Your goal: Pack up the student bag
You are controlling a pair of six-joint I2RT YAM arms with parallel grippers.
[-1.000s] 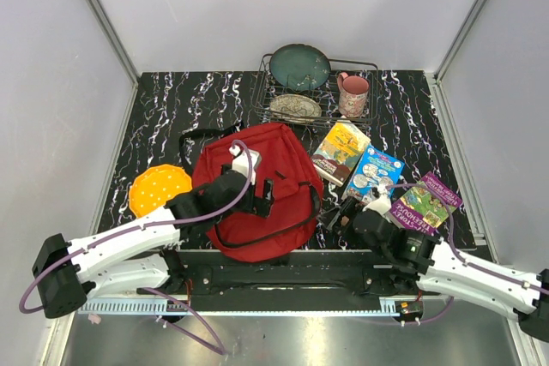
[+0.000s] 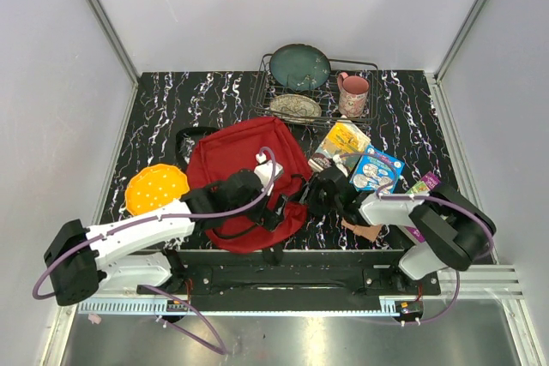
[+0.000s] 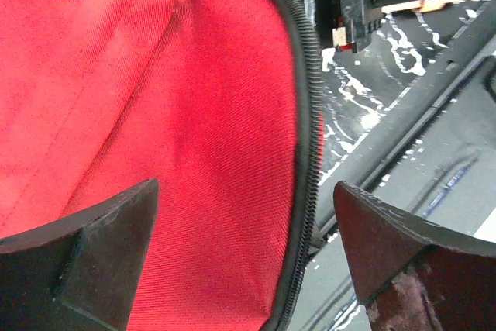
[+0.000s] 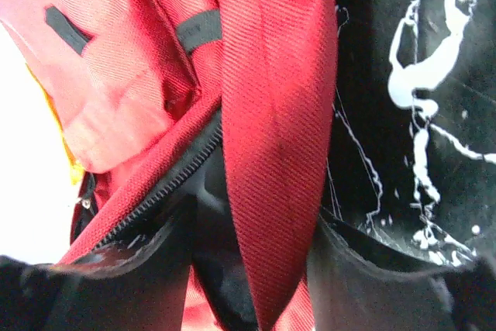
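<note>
The red student bag lies flat on the dark table, its black zipper running along the edge nearest the right arm. Over the bag's lower part my left gripper hangs open, with red fabric below and nothing between its fingers. My right gripper is at the bag's right edge. In the right wrist view its fingers stand on either side of a fold of the bag's red side, part open; contact is hard to tell. Right of the bag lie a yellow book, a blue book and a partly hidden purple book.
A wire rack at the back holds a green plate, a patterned plate and a pink mug. A yellow polka-dot plate lies left of the bag. The right arm covers much of the front right.
My right arm has swung left to the bag's edge, now covering part of the books. The left gripper has shifted slightly right and down, and the bag has moved a little left.
</note>
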